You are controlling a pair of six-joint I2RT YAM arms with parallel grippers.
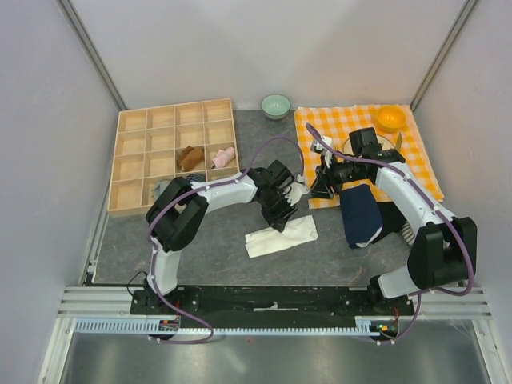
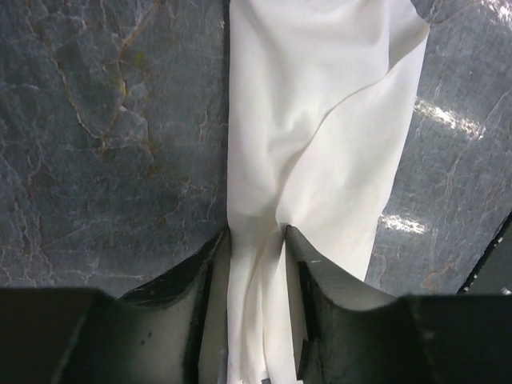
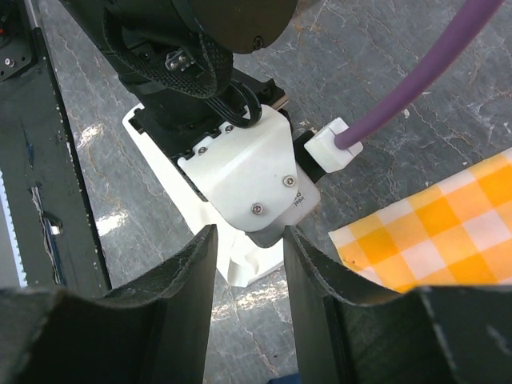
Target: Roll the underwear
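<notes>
The white underwear lies as a flat, folded strip on the dark tabletop. In the left wrist view its fabric runs away from the fingers, with a lengthwise fold down the middle. My left gripper is low over it, fingers apart, with the fold showing between them; whether they touch the cloth I cannot tell. To the right and farther back, my right gripper is held partly open with nothing between its fingertips. From its wrist camera, the left arm hides much of the underwear.
A wooden compartment box holding several folded cloths stands at the back left. The yellow checked cloth, with an orange bowl, fills the back right. Dark blue cloth lies right of the underwear. Bare table surrounds the strip.
</notes>
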